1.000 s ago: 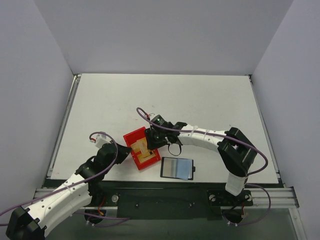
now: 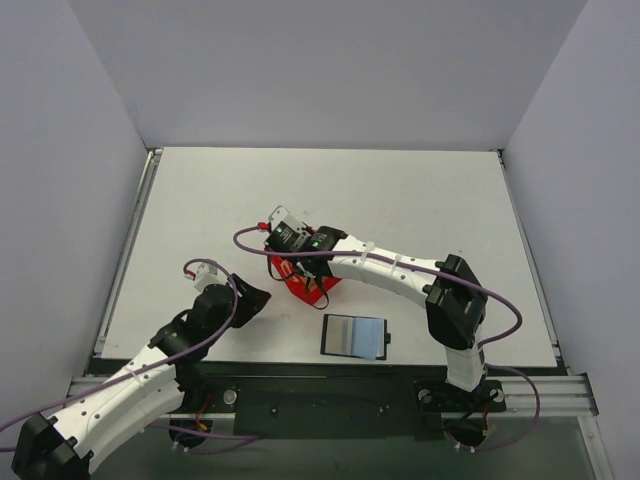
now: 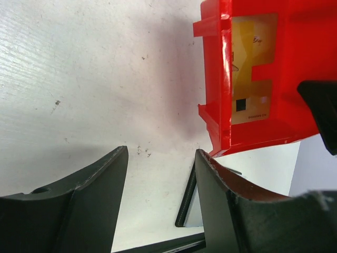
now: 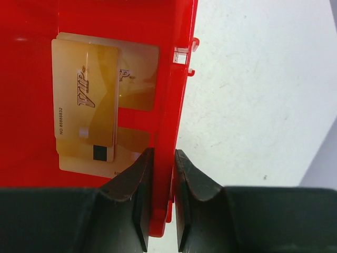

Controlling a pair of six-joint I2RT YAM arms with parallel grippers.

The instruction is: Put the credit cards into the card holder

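In the right wrist view, several gold VIP cards (image 4: 87, 95) lie overlapping inside a red tray. My right gripper is shut on one side wall of this red tray (image 4: 174, 100). From the top, my right arm covers much of the tray (image 2: 330, 287). My left gripper is open, its fingers apart with bare table and the card holder's black edge visible between them; the red tray (image 3: 217, 68) stands off to its right, seemingly raised above the table. On the table near the front edge lies the flat, black-edged card holder (image 2: 355, 337), with clear and bluish panels.
The white table (image 2: 400, 190) is bare at the back, left and right. Grey walls (image 2: 320, 90) close it in behind and at both sides. A dark rail (image 2: 310, 372) runs along the front.
The red tray has moved away from my left gripper with the right gripper, and it now appears tilted and lifted. Left fingers no longer touch its edge. The card holder has stayed put.
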